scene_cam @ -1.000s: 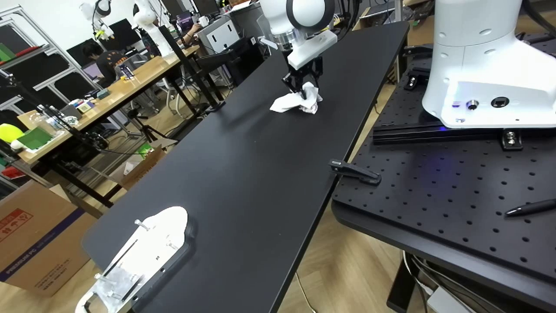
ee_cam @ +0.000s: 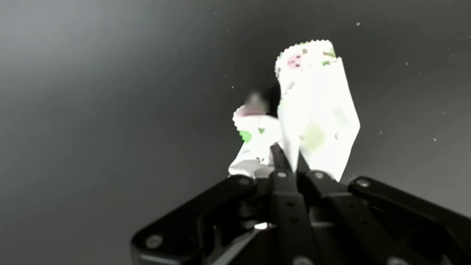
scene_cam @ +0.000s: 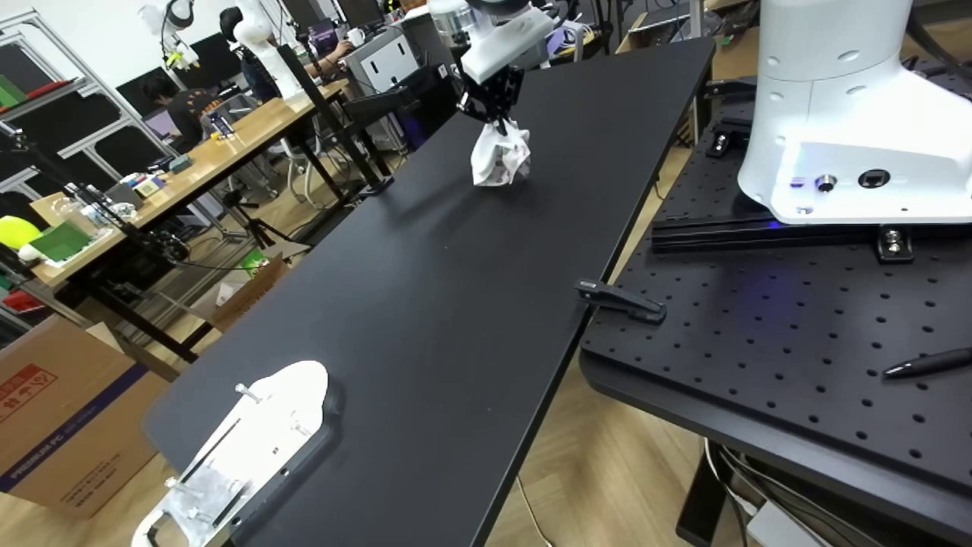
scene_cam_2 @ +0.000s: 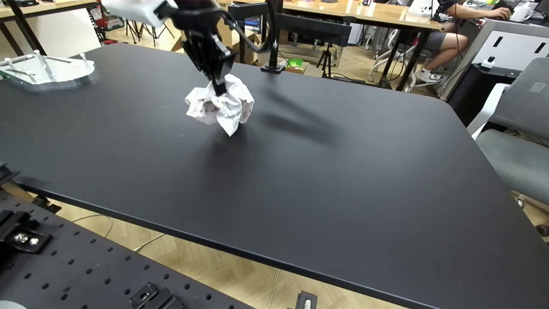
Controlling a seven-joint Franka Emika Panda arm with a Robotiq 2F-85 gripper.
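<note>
A crumpled white cloth (scene_cam: pixel 498 159) with small coloured prints hangs from my gripper (scene_cam: pixel 502 124), just above the black table. In the second exterior view the bunched cloth (scene_cam_2: pixel 235 105) spreads out beneath the gripper (scene_cam_2: pixel 220 88), its lowest corner close to the tabletop. Seen from the wrist, the gripper is shut on a pinched fold. One larger flap of the cloth (ee_cam: pixel 318 110) fans out ahead and to the right of the fingertips, and a smaller flap lies to the left. The underside of the cloth is hidden.
A white plate-like fixture with upright pegs (scene_cam: pixel 264 437) sits at the table's far end from the cloth. A black clamp (scene_cam: pixel 621 301) grips the table edge by the perforated board (scene_cam: pixel 774 346). Most of the black tabletop (scene_cam_2: pixel 360 170) is bare.
My gripper has risen and shifted left in the first exterior view, carrying the cloth up with it. The cloth was spread lower on the table; now it hangs in a bunch.
</note>
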